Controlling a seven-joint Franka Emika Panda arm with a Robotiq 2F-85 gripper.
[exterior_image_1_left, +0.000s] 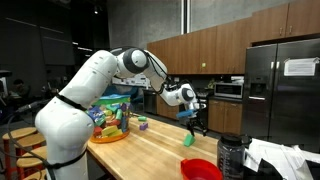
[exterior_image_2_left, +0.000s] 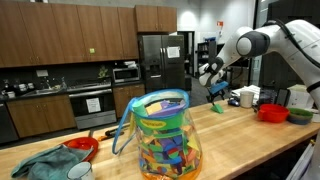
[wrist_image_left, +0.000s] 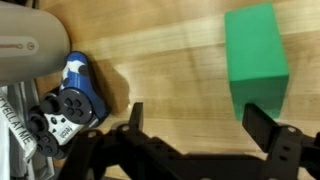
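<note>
A green block (wrist_image_left: 255, 58) lies on the wooden table in the wrist view, at the upper right. In the first exterior view the same green block (exterior_image_1_left: 188, 140) sits just below the gripper (exterior_image_1_left: 195, 126). Seen from the wrist, my gripper is open, its black fingers wide apart with bare table between them. The right finger (wrist_image_left: 262, 126) appears close to the block's lower end; whether they touch I cannot tell.
A blue, white and black object (wrist_image_left: 75, 98) lies left in the wrist view, beside a grey rounded item (wrist_image_left: 30, 38). A red bowl (exterior_image_1_left: 196, 170) and a black canister (exterior_image_1_left: 231, 155) stand near the front. A colourful toy-filled basket (exterior_image_2_left: 168, 140) occupies the other end.
</note>
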